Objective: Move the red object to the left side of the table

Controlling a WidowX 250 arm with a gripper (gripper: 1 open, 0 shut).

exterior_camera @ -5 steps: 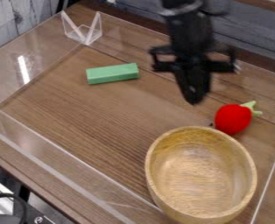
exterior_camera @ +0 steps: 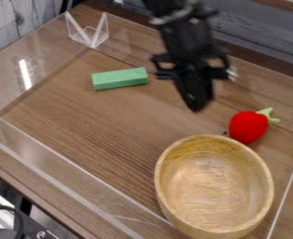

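Observation:
A round red object (exterior_camera: 247,127) with a green stem, like a strawberry or tomato, rests on the right part of the wooden table, just behind the bowl. My black gripper (exterior_camera: 195,90) hangs from the top of the camera view, left of the red object and apart from it. The arm is blurred, so the fingers cannot be made out clearly; no object shows in them.
A large tan bowl (exterior_camera: 214,191) stands empty at the front right. On the table's left half lies a green block (exterior_camera: 119,78). A clear wire-like stand (exterior_camera: 88,31) is at the back left. The left and front-middle tabletop (exterior_camera: 80,126) is otherwise bare.
A second ago the arm stood farther right, close by the red object. It swung left. Red object, block and bowl have stayed put.

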